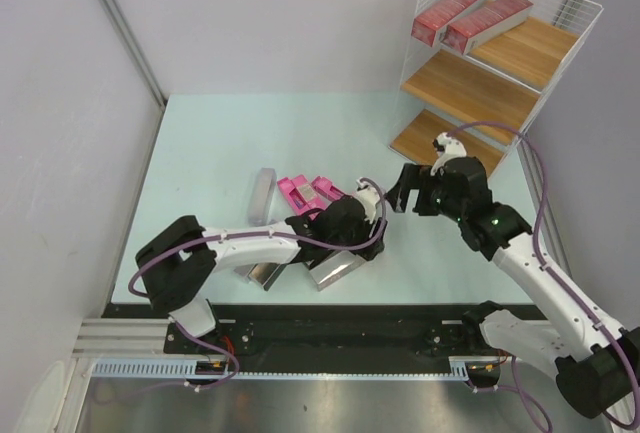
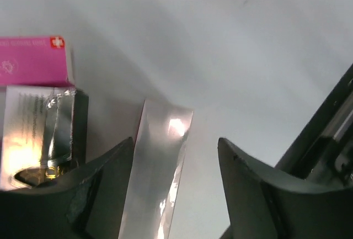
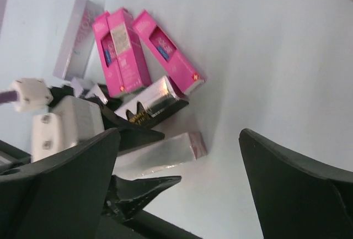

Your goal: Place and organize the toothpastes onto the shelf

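Toothpaste boxes lie mid-table: a silver one (image 2: pixel 157 173) under my left gripper, whose fingers are part open on either side of it, a dark-and-silver one (image 2: pixel 38 134) beside it, pink ones (image 3: pixel 132 57) and a pale one (image 3: pixel 77 35) farther back. Two red boxes (image 1: pixel 450 13) rest on the top level of the shelf (image 1: pixel 470 88) at back right, with the two lower boards bare. My right gripper (image 1: pixel 408 193) is open with nothing between its fingers, just right of the left one.
The table (image 1: pixel 210 138) is clear at back left and on the right in front of the shelf. The two arms are close together near the middle.
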